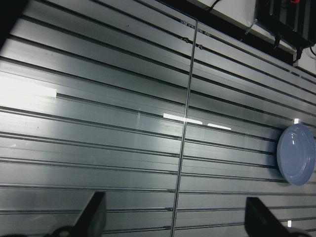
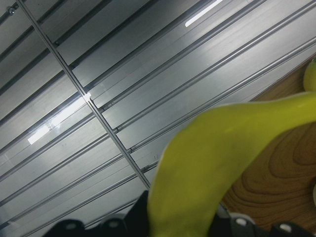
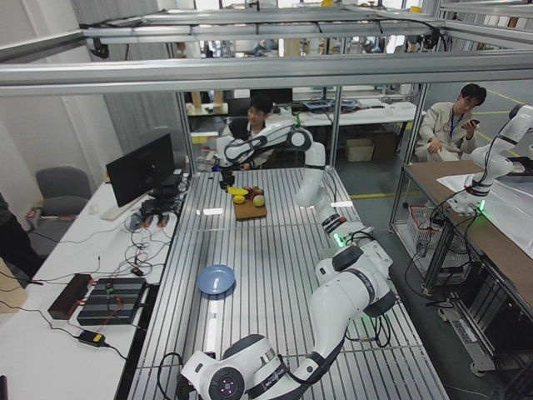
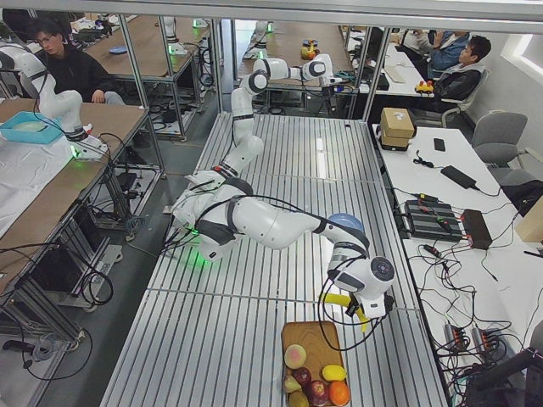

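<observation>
A yellow banana (image 2: 207, 158) fills the lower right wrist view, held in my right gripper (image 4: 365, 312), which is shut on it above the slatted table, beside a wooden board (image 4: 310, 337). The board carries a lemon (image 4: 333, 372), an orange (image 4: 338, 393), apples (image 4: 316, 392) and other fruit. A blue plate (image 1: 296, 154) lies on the table to one side, seen in the left wrist view and at the lower middle of the camera left view. My left gripper's fingertips (image 1: 175, 217) stand apart at the bottom of its wrist view, open, with nothing between them, high over bare table.
The slatted table (image 3: 250, 317) is mostly clear between board and plate. A side desk (image 3: 67, 358) with monitor (image 3: 140, 169), power units and cables runs along one edge. Metal frame posts and beams surround the table, and people sit beyond it.
</observation>
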